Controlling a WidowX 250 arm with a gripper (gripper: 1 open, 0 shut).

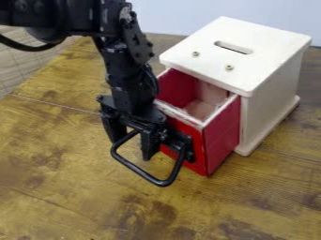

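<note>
A white wooden cabinet [267, 82] with a slot and two screws on top stands at the upper right of the camera view. Its red-fronted drawer [219, 139] is pulled out toward the front left, its inside visible from above. The black gripper [148, 150] hangs low at the drawer's left front, with a black bar loop around it, partly covering the drawer front. Whether its fingers are open or shut, or touch the drawer, is unclear.
The wooden tabletop [63, 187] is bare to the left and in front of the arm. A pale wall runs along the back, and a strip of floor shows at the upper left.
</note>
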